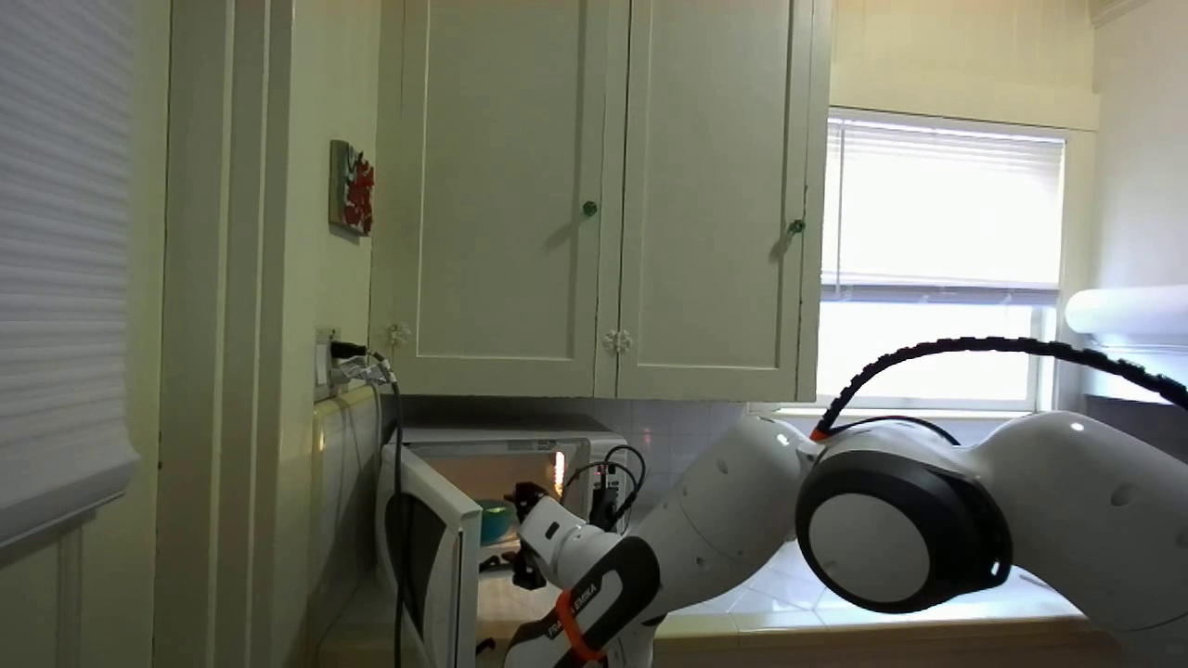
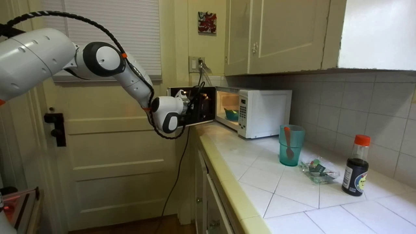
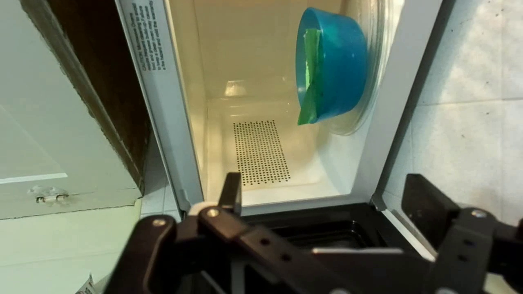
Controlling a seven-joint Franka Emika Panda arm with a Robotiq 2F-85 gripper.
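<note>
In the wrist view, a blue-teal bowl (image 3: 343, 66) with a green strip (image 3: 312, 73) over its rim rests on the glass turntable (image 3: 380, 54) inside the open microwave. This view is turned sideways. My gripper stands open in front of the microwave's mouth, its fingers wide apart with nothing between them. The bowl lies beyond the fingertips, clear of them. Exterior view 1 shows the bowl (image 1: 493, 521) just past my gripper (image 1: 520, 536). In exterior view 2 the bowl (image 2: 231, 114) shows inside the microwave (image 2: 269, 113), while the arm's wrist largely hides the gripper.
The swung-out microwave door (image 1: 440, 545) stands left of my gripper. A black cable (image 2: 177, 177) hangs near the arm. Along the counter are a teal cup (image 2: 291, 150) holding an orange spoon, a clear plastic packet (image 2: 319, 170) and a red-capped sauce bottle (image 2: 355, 167).
</note>
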